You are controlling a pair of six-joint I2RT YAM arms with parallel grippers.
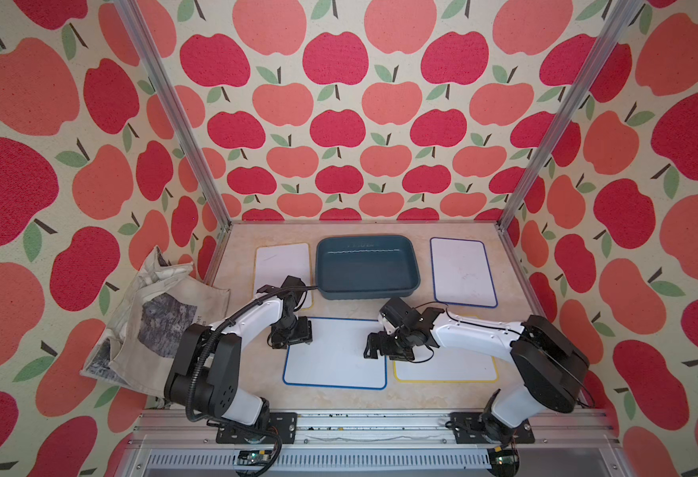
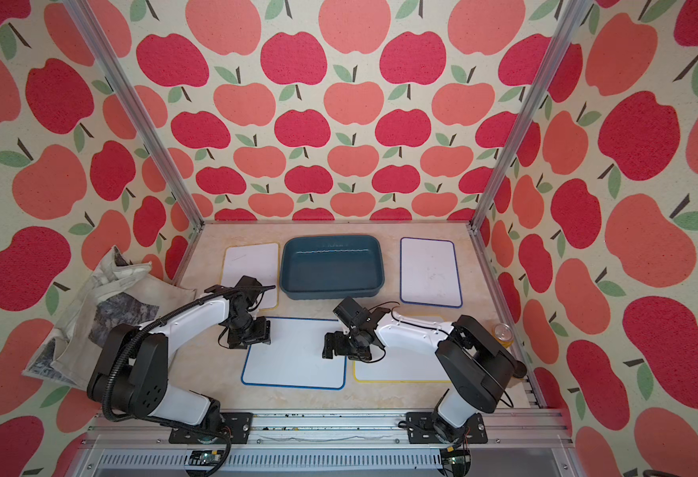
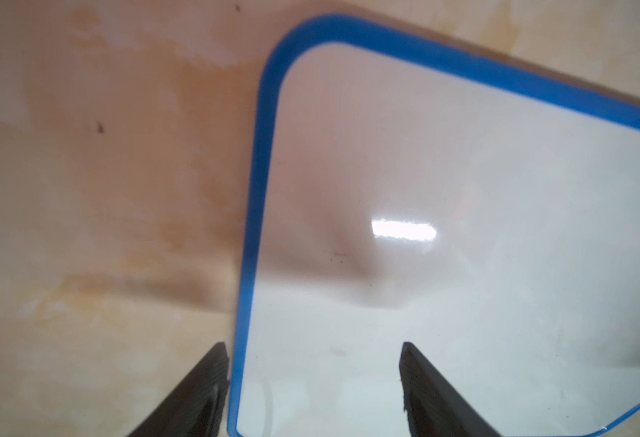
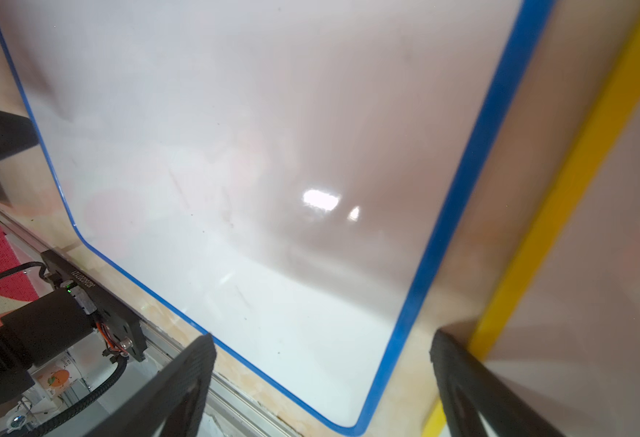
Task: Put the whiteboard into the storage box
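Observation:
A white board with blue rim point(image 1: 335, 357) lies flat at the front middle, beside a yellow-rimmed board point(image 1: 460, 361) to its right. My left gripper hovers open over the blue board's left edge, nothing between its fingers. My right gripper is low over the blue board's right edge, fingers apart, one finger by the yellow rim. The dark teal storage box point(image 1: 367, 266) stands at the back middle, empty.
A yellow-rimmed board point(image 1: 282, 266) lies left of the box, a blue-rimmed board point(image 1: 463, 270) right of it. A canvas bag point(image 1: 130, 342) rests at the far left. A jar point(image 2: 502, 336) is at the right edge.

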